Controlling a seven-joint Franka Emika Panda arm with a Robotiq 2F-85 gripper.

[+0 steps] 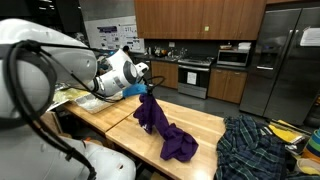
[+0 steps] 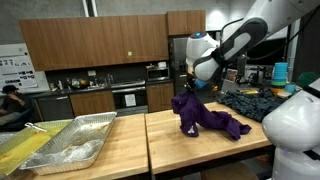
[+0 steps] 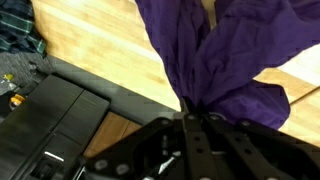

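A purple cloth (image 1: 175, 141) hangs from my gripper (image 1: 144, 90), its lower part resting on the wooden table (image 1: 205, 123). In the second exterior view the raised end of the cloth (image 2: 186, 107) meets the gripper (image 2: 190, 88), while the rest trails right across the tabletop. Seen from the wrist, folds of the cloth (image 3: 190, 60) gather to a point at the gripper. The fingers are shut on that gathered bit, and the fingertips are dark and partly covered.
A dark, crumpled checkered cloth (image 1: 250, 150) lies on the right side. Metal trays (image 2: 75, 142) sit at the left in the second exterior view. Bare tabletop shows behind the purple cloth. A stove (image 1: 194, 78) and cabinets stand far back.
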